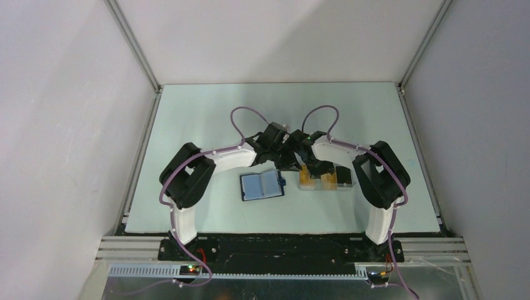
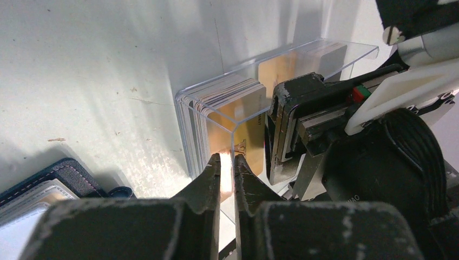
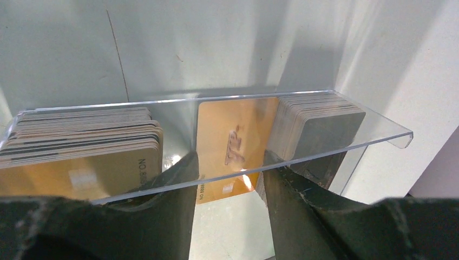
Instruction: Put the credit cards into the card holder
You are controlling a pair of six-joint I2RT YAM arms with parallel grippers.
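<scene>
A clear acrylic case (image 2: pixel 189 141) holds gold card stacks (image 3: pixel 86 173), an orange card (image 3: pixel 233 135) in the middle slot and a dark stack (image 3: pixel 330 135) at its far end. My left gripper is shut at the near end of the case, apparently on its corner. My right gripper is part open at the middle slot, one finger each side of the orange card's lower part. The blue open card holder (image 1: pixel 252 187) lies left of the case; its edge shows in the left wrist view.
Both arms meet over the case, crowding its upper side. The table (image 1: pixel 206 112) is clear at the back and along the front.
</scene>
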